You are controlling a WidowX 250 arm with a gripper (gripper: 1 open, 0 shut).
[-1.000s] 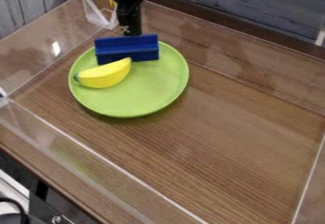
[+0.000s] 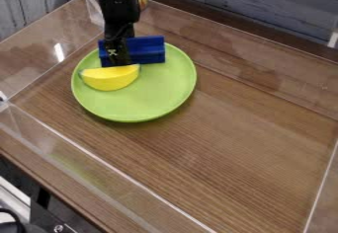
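My black gripper (image 2: 117, 49) reaches down from the top over a green plate (image 2: 156, 104). Its open fingers are at the blue block (image 2: 142, 52) on the back of the plate, low near its left part. A yellow banana (image 2: 111, 78) lies on the plate just in front of the block, close by the fingertips. Whether the fingers touch either thing is hard to tell.
A yellow object at the top edge is partly hidden behind the arm. The wooden tray floor (image 2: 231, 158) is clear to the right and front. Walls run along the back and left.
The gripper has come down from above the plate to the blue block and banana. The block looks almost unmoved, but the banana has turned a little.
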